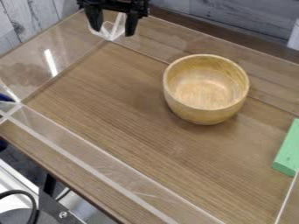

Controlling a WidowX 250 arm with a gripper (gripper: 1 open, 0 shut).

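My dark gripper [114, 19] is at the top left of the camera view, over a small clear or white translucent object [114, 33]. The gripper is small and dark here, and I cannot make out whether it touches that object. A large tan wooden bowl [205, 92] stands on the wooden table [117, 157] right of centre.
A green block [286, 147] lies at the right edge. Clear strips of tape or edging run along the left side. A black cable [24, 197] is at the bottom left. The middle of the table is clear.
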